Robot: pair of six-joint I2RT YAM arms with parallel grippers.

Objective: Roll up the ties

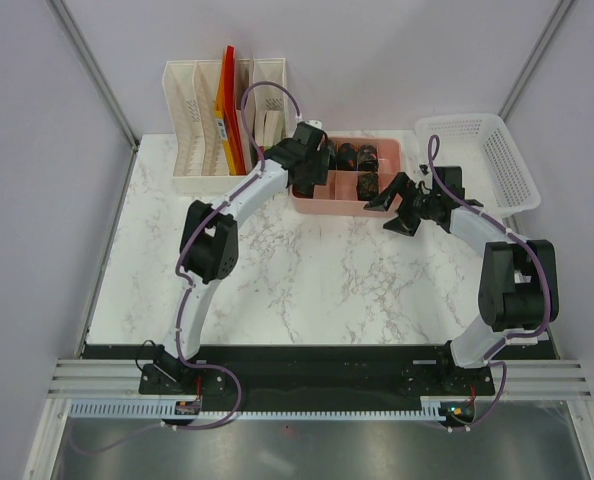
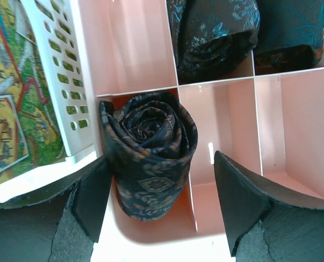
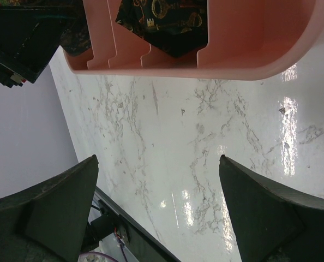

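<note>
In the left wrist view a rolled dark patterned tie (image 2: 151,164) stands in the front-left compartment of the pink divided box (image 2: 126,43). My left gripper is open over it, a finger on either side. More rolled ties (image 2: 211,33) fill back compartments, and another (image 1: 368,186) sits in a front one. My right gripper is open over bare table just in front of the box, with nothing between its fingers.
A white organizer (image 1: 187,120) with colourful books adjoins the box on the left. An empty white basket (image 1: 487,145) stands at the right. The marble table (image 1: 317,290) is clear in front.
</note>
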